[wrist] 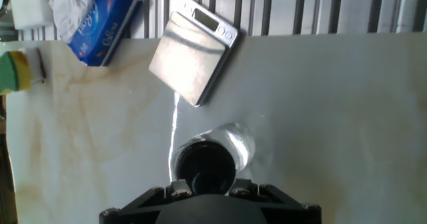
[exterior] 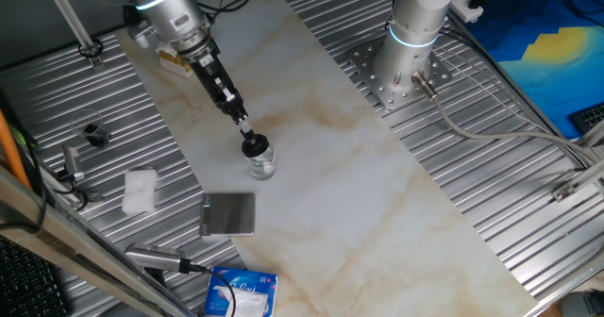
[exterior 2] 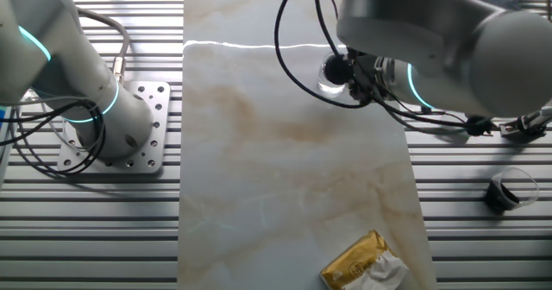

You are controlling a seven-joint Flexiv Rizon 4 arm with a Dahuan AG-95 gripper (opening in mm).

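A small clear glass jar [exterior: 261,166] with a black lid and knob [exterior: 253,145] stands upright on the marbled board. My gripper [exterior: 245,126] reaches down to the knob from the upper left. In the wrist view, the black lid [wrist: 205,161] lies just beyond my gripper. Its fingertips [wrist: 179,189] are spread apart, with the knob between them and a gap seemingly left on both sides. In exterior view 2 the arm hides most of the jar, leaving part of its glass [exterior 2: 328,87] visible.
A flat metal scale [wrist: 190,54] and a blue tissue pack [wrist: 103,24] lie near the jar's side of the board. A sponge [wrist: 15,72] sits at the wrist view's left. One gold packet [exterior 2: 358,264] rests at the board's end. My own arm's base [exterior: 401,67] stands opposite; mid-board is clear.
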